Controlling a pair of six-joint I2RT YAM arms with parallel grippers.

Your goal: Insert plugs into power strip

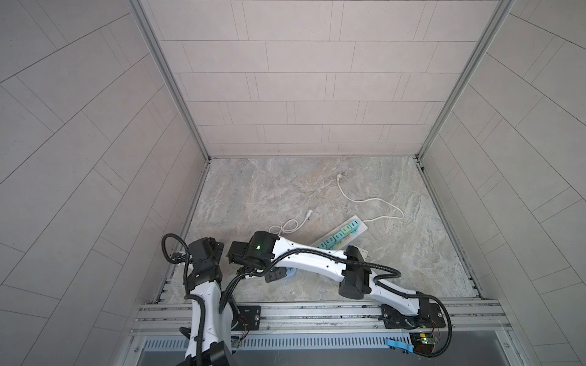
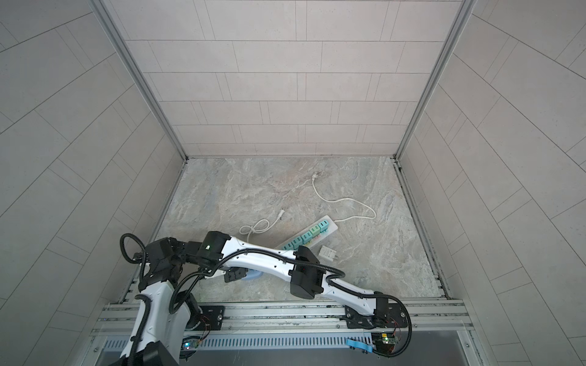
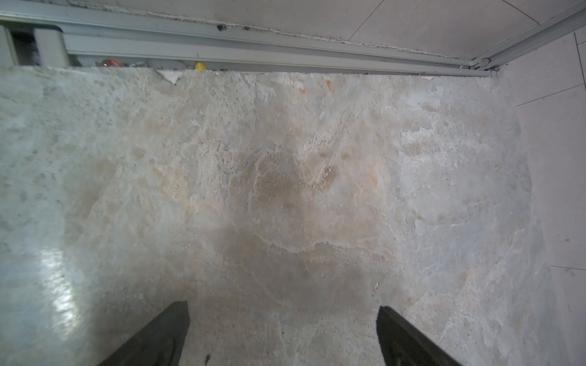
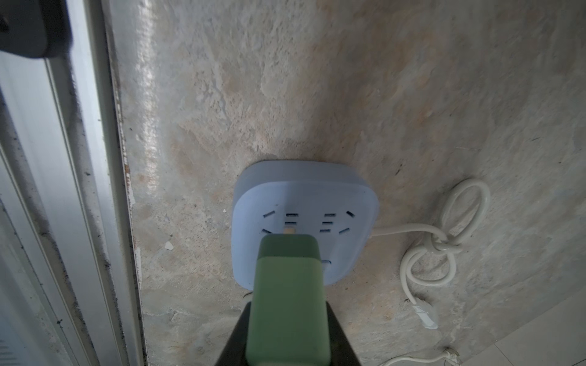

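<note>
In the right wrist view my right gripper is shut on a green plug (image 4: 287, 305), held over a blue square power strip (image 4: 305, 201) with several sockets; whether the plug's tip is inserted I cannot tell. In the top left view that strip is mostly hidden by my right arm (image 1: 305, 259). A long white strip with teal sockets (image 1: 335, 238) lies behind that arm. My left gripper is open over bare tabletop in the left wrist view, nothing between its fingers.
White cables lie loosely coiled (image 2: 259, 225) and stretched at the back (image 2: 341, 200). A white block (image 2: 327, 253) lies beside the long strip. The metal rail (image 4: 85, 183) runs along the front edge. The back left of the tabletop is clear.
</note>
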